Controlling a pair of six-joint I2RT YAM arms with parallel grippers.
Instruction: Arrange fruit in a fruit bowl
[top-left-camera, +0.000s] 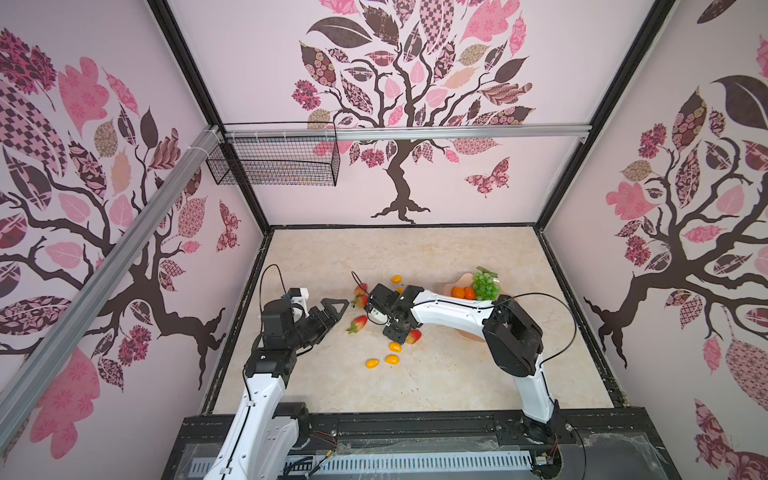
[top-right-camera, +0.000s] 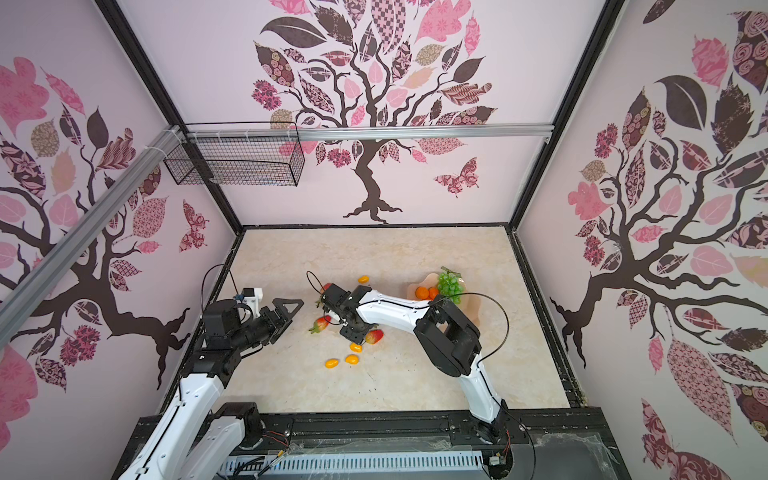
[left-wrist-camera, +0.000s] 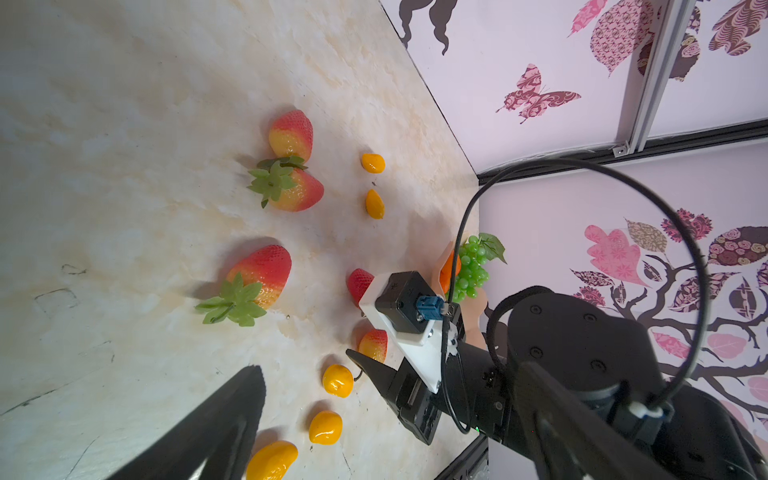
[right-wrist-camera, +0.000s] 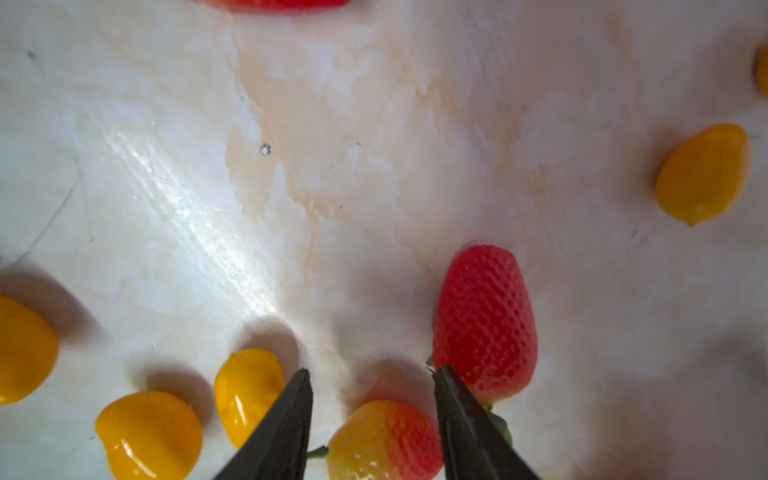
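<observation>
In the top left view the fruit bowl (top-left-camera: 470, 334) stands to the right, partly behind my right arm, with oranges (top-left-camera: 462, 293) and green grapes (top-left-camera: 485, 285) in it. My right gripper is open above the table; in its wrist view a red-yellow strawberry (right-wrist-camera: 384, 445) shows between the fingers and a redder strawberry (right-wrist-camera: 485, 324) lies just past the right finger. At the left of the table my left gripper (top-left-camera: 336, 309) hangs open and empty. To its right lies a single strawberry (left-wrist-camera: 260, 276); farther back, two strawberries (left-wrist-camera: 294, 190) lie touching.
Small yellow fruits are scattered about: several near the front, and two toward the back, one of them (top-left-camera: 397, 279) clear of my arm. The back left and front right of the table are free.
</observation>
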